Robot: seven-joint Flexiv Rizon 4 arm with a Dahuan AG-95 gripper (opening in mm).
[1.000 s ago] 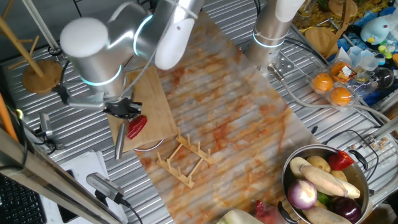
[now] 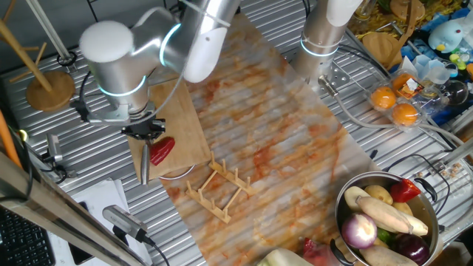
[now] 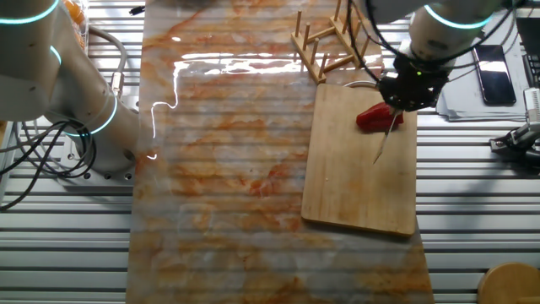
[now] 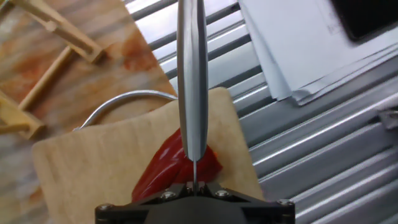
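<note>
A knife is gripped in my gripper, which is shut on it. Its grey handle [image 4: 193, 81] reaches away from the fingers in the wrist view, and the thin blade [image 3: 386, 139] shows in exterior view 2. Just beside and partly under the knife lies a red pepper [image 2: 162, 151] on the wooden cutting board [image 3: 359, 186]. In the wrist view the pepper [image 4: 171, 171] is partly hidden by the handle and the gripper. Whether the blade touches or has entered the pepper I cannot tell.
A wooden peg rack [image 2: 219, 192] stands near the board's handle end. At the lower right is a metal pot [image 2: 344, 222] of vegetables. My own arm's base [image 2: 318, 55] stands at the mat's far side. The marbled mat [image 2: 288, 148] between is mostly clear.
The arm has shifted slightly over the board with the knife still held. The pepper stays in about the same place.
</note>
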